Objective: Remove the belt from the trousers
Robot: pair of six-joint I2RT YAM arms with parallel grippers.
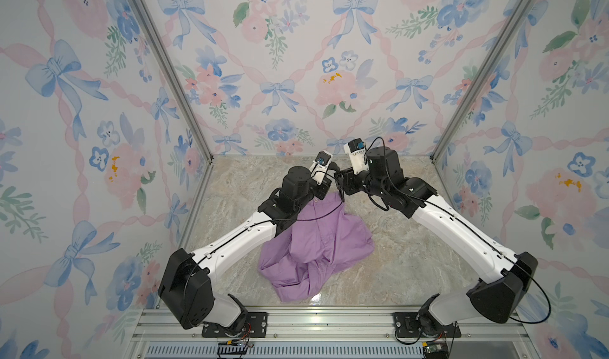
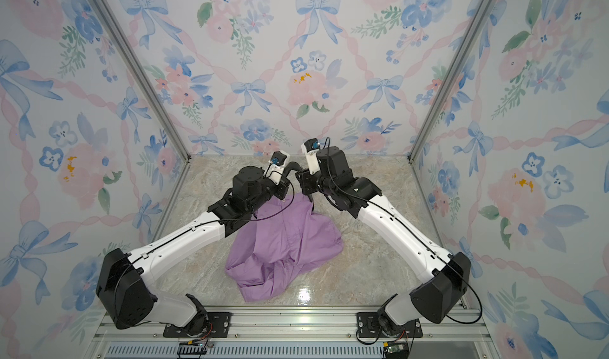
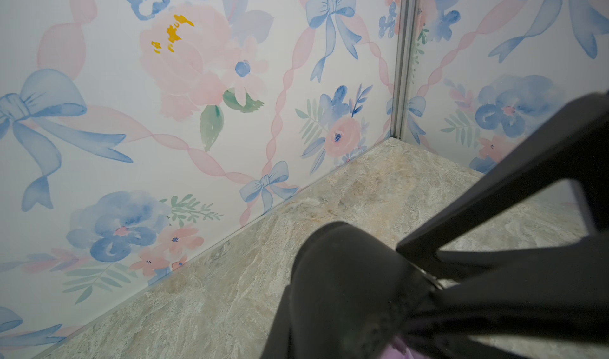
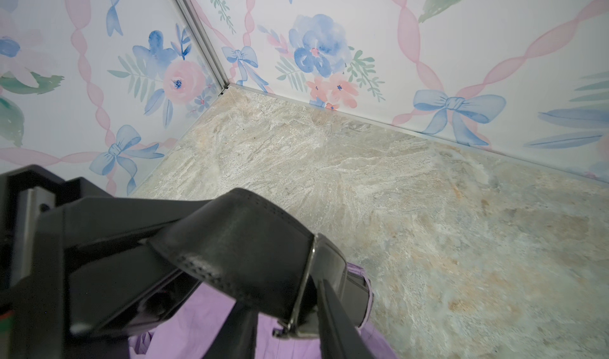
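Observation:
Purple trousers [image 1: 320, 244] lie crumpled on the marble-look floor below both grippers. A black belt [image 4: 234, 251] with a metal edge fills the lower right wrist view, lifted above the trousers and between the two grippers. My left gripper [image 2: 279, 184] is at the waist end, shut, with the belt close against it; whether any is pinched between its fingers is unclear. My right gripper [image 2: 305, 180] is just right of it, its fingertips [image 4: 333, 333] at the belt's metal part; how far they stand apart around it is hard to tell.
Bare floor [image 1: 418, 251] lies to the right and left of the trousers and along the back. Patterned walls [image 1: 349, 60] enclose the space on three sides. The two arms' wrists are very close together.

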